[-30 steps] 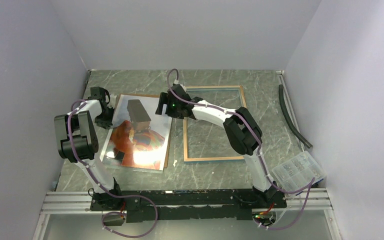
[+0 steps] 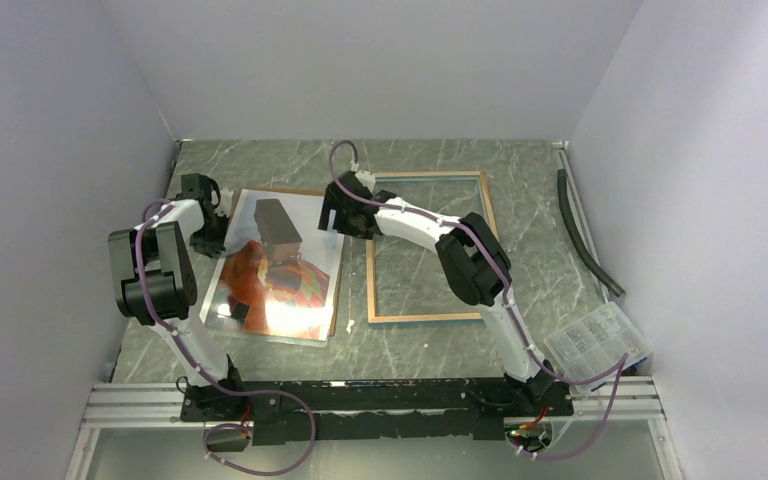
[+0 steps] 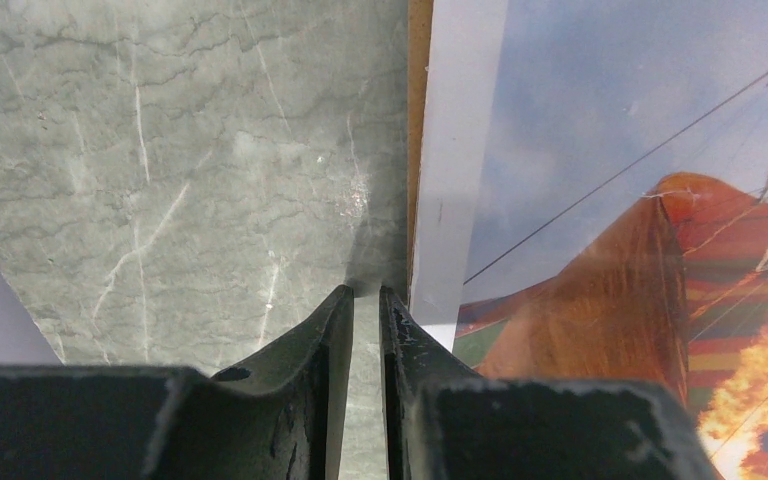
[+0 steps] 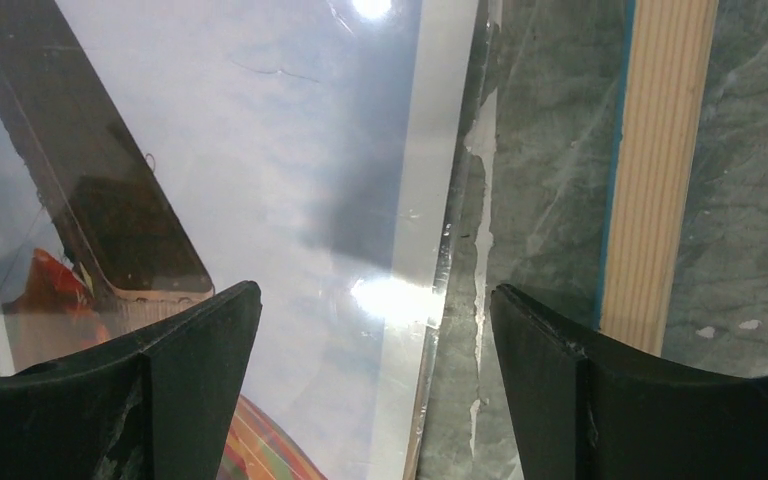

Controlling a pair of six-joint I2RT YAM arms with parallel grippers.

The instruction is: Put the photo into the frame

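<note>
The balloon photo [image 2: 299, 285] lies flat on the left of the table, glossy and pale-edged, over a brown board [image 3: 418, 110] that peeks out along its side. To its right rests the empty-looking wooden frame [image 2: 422, 319]. At the photo's left edge, my left gripper has its fingertips close together; only a slim gap shows, with table surface seen through it. My right gripper is open above the photo's right edge, one finger over the photo and the other over the table strip beside the frame. Nothing is between its fingers.
A dark curved strip [image 2: 582, 240] lies along the right side of the table. A clear sheet of printed material [image 2: 598, 347] sits at the front right corner. Bare marbled table [image 2: 535, 260] shows right of the frame.
The right arm has shifted and turned slightly, its gripper staying around the photo's right edge. The left arm, photo and frame look unmoved.
</note>
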